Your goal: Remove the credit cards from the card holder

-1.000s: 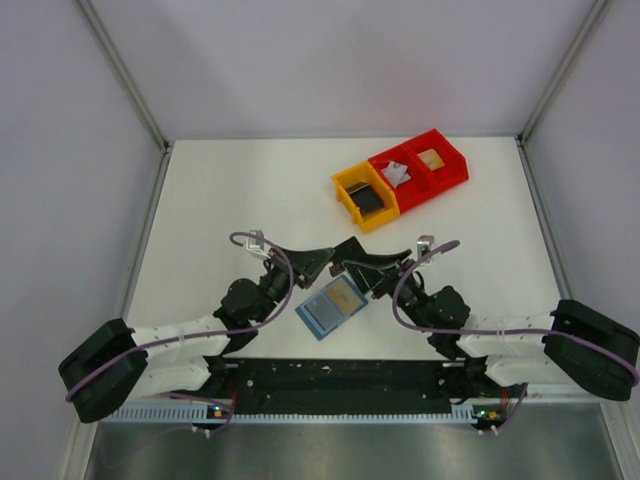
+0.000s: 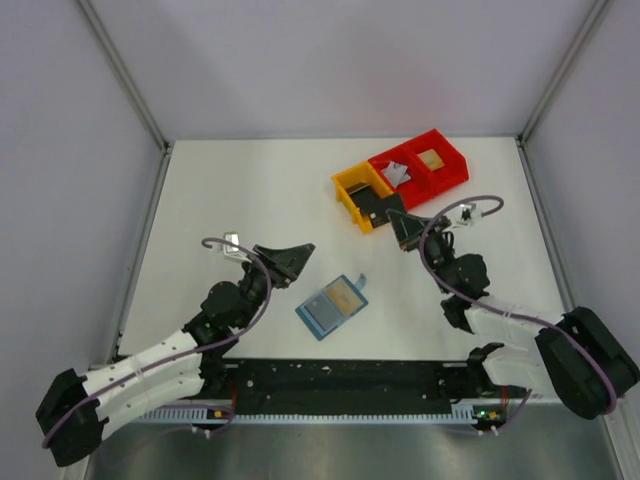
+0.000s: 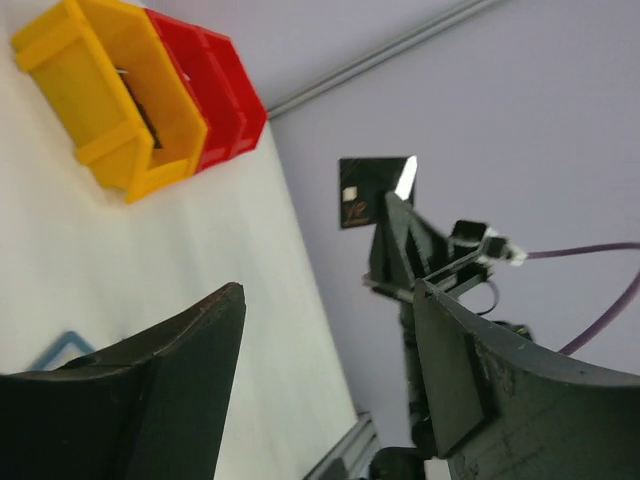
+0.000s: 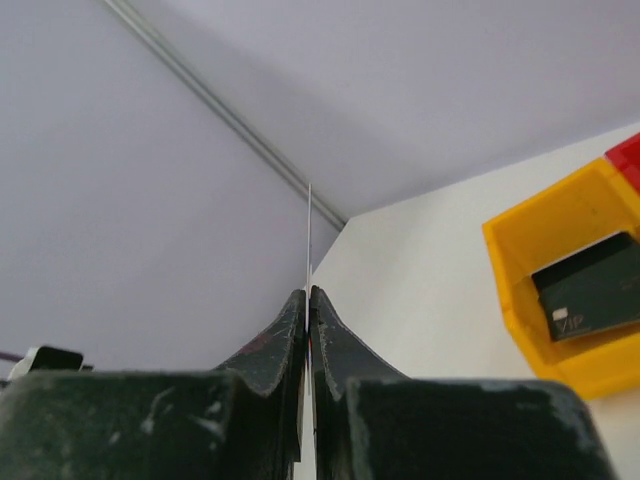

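My right gripper (image 2: 394,218) is shut on a thin black card, whose edge shows as a narrow line above the fingertips (image 4: 319,305) in the right wrist view. From above, the card (image 2: 384,209) overlaps the front right corner of the yellow box (image 2: 345,184). Left of the table's middle, the left gripper is open with an empty gap. The blue-edged card holder (image 2: 325,312) lies flat near the front, its clear pocket and a tan card showing; a pale tab sticks out at its upper right.
Inside the yellow box lies another dark card (image 4: 592,285). Two joined red boxes (image 2: 452,157) stand behind it to the right, holding pale cards and a tan card (image 2: 431,159). The table's left side is clear.
The right gripper has carried the black card away from the left gripper, up and right to the yellow box. My left arm has drawn back slightly to the left.
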